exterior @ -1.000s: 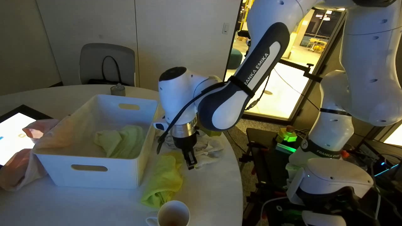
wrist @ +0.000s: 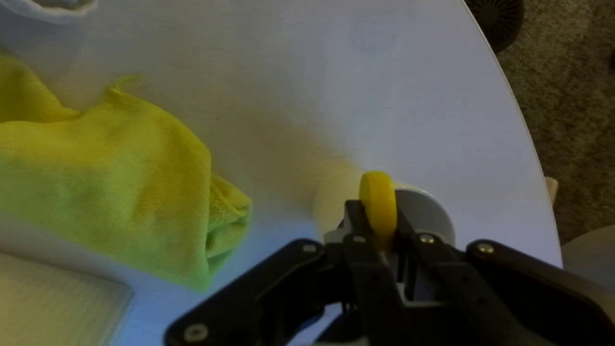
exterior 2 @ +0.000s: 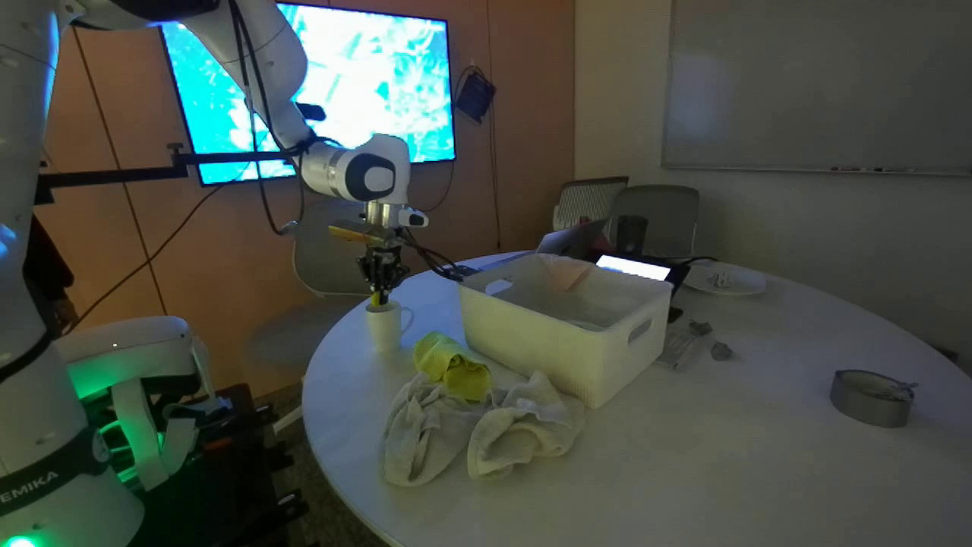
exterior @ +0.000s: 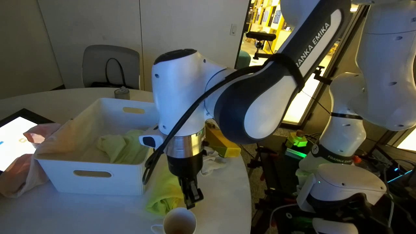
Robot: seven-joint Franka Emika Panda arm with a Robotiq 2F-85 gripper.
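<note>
In the wrist view my gripper is shut on a small yellow object with a rounded end, gripped between the two black fingers. Just past the fingertips, partly hidden by them, is the white mug, standing upright on the table. Exterior view 2 has the gripper right over the mug, with a bit of yellow showing at the rim; whether it reaches inside cannot be told. From exterior view 1, the gripper hangs near the far side of the mug's mouth.
A yellow-green cloth lies beside the mug. Whitish cloths are bunched near it. The white bin, with a pale green cloth inside, stands close by. The round table's edge runs near the mug.
My arm has come toward the exterior view 1 camera, from above the cloths to beside the mug. The mug, cloths and bin stay where they were.
</note>
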